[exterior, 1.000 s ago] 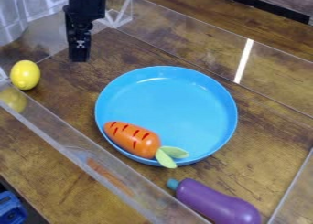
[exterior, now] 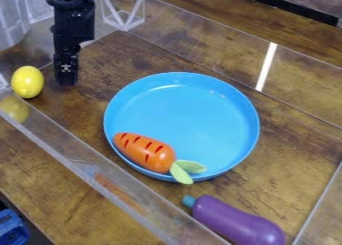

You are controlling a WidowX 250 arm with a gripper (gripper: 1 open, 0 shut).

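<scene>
My black gripper [exterior: 66, 67] hangs low at the upper left, open, a short way above and right of a yellow lemon [exterior: 27, 82], apart from it. An orange toy carrot [exterior: 147, 152] with pale green leaves lies in the lower left part of a round blue plate [exterior: 214, 109].
Clear plastic walls [exterior: 127, 189] border the wooden surface. A purple eggplant [exterior: 238, 221] lies at the lower right, and a blue object [exterior: 10, 227] sits at the lower left edge. The board has free room above the plate.
My gripper has moved down and to the left, closer to the lemon. The carrot, plate and eggplant have not moved.
</scene>
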